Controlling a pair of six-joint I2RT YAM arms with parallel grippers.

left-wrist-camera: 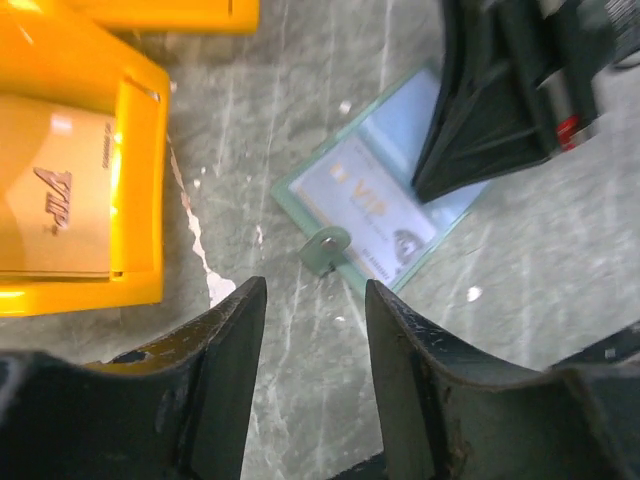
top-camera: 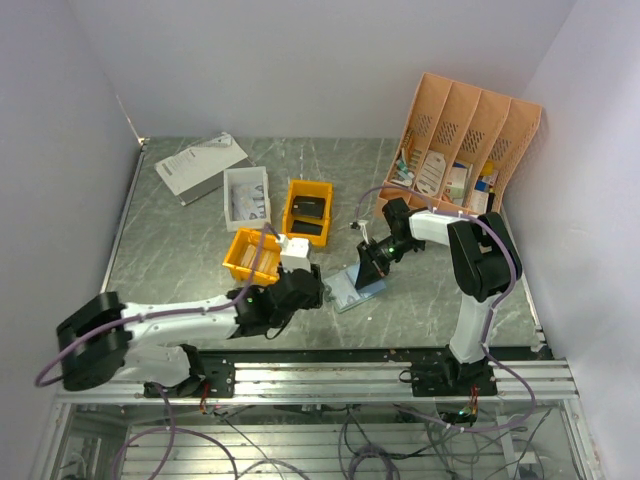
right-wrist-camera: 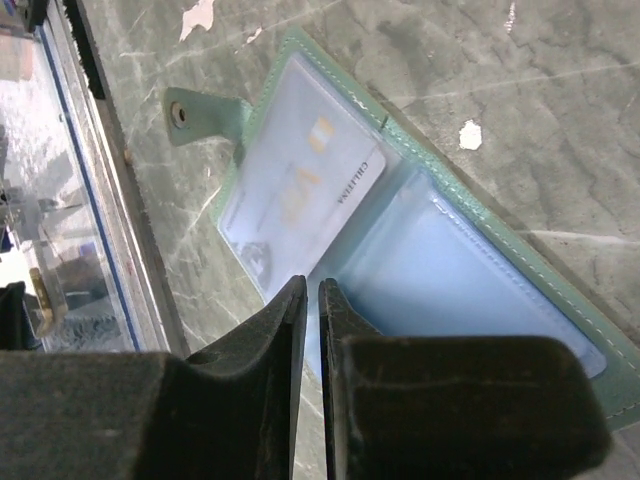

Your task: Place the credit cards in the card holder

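The pale blue card holder (top-camera: 348, 301) with a green edge and a snap tab (left-wrist-camera: 326, 250) lies open on the table. One white card (right-wrist-camera: 300, 185) rests in its tab-side pocket, seemingly under clear film; the blue half (right-wrist-camera: 465, 290) shows no card. My right gripper is shut on the card holder near its middle, the pinched edge mostly hidden by the fingers. Left of the holder, my left gripper stands open with nothing between its fingers. Orange-tan cards (left-wrist-camera: 60, 185) lie in the yellow bin (left-wrist-camera: 138, 190).
Behind that bin stand a second yellow bin (top-camera: 319, 187) with dark items and a white bin (top-camera: 230, 198). A white box (top-camera: 190, 172) lies at the back left, a peach rack (top-camera: 480, 110) at the back right. The table front right is clear.
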